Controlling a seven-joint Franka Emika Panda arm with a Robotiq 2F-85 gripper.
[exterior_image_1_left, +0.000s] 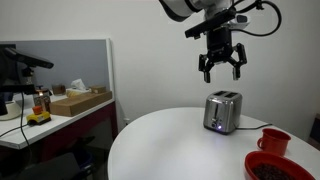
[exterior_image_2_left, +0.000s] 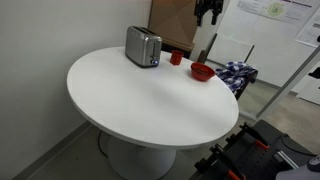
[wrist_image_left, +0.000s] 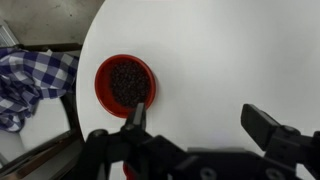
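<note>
My gripper is open and empty, held high above the white table in exterior view 1. In the wrist view its two dark fingers stand wide apart, with bare tabletop between them. A red bowl full of small dark beans lies on the table, off to the upper left of the gripper there. Behind the bowl stands a red mug in exterior view 2. A silver toaster stands upright near the table's back edge, and the gripper appears above it in exterior view 1.
A blue-and-white checked cloth lies beyond the table's edge near the bowl. The toaster's dark cord runs along the back. Most of the tabletop is clear. Cardboard boxes sit on a separate side surface.
</note>
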